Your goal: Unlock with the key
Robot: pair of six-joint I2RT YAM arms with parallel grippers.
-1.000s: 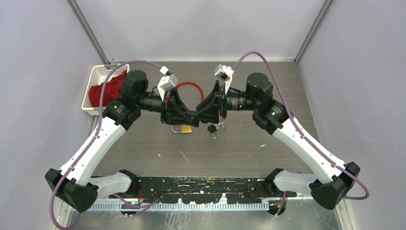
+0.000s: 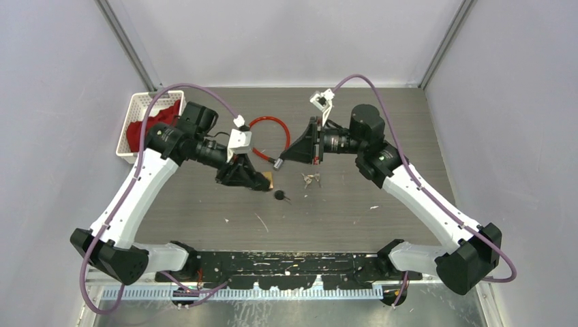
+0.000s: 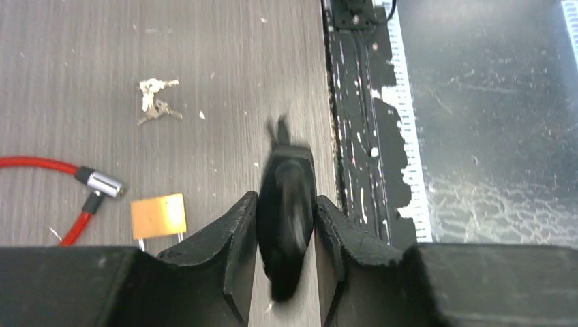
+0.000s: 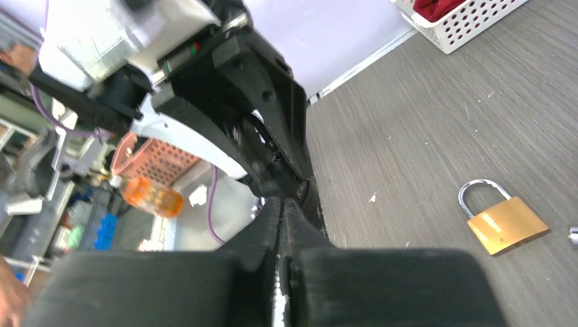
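Observation:
My left gripper holds a black padlock (image 3: 289, 178), blurred in the left wrist view. In the top view the black body (image 2: 279, 195) shows just beyond its tips, with the thin shackle pointing right and toward the front. A brass padlock (image 4: 508, 225) with a steel shackle lies on the table, its body partly covered by the left gripper from above. My right gripper (image 2: 282, 158) hovers over the end of the red cable lock. In the right wrist view its blurred fingers (image 4: 255, 238) lie close together, with nothing clear between them.
A red cable lock (image 2: 269, 120) with a metal cylinder (image 3: 107, 184) lies coiled at the back. A small bunch of silver keys (image 3: 155, 99) rests on the table. A white basket with red cloth (image 2: 160, 112) stands far left. The front table area is clear.
The grippers were tip to tip and are now apart. The left gripper has swung toward the front, carrying the black padlock left and toward the front. The right arm has hardly moved.

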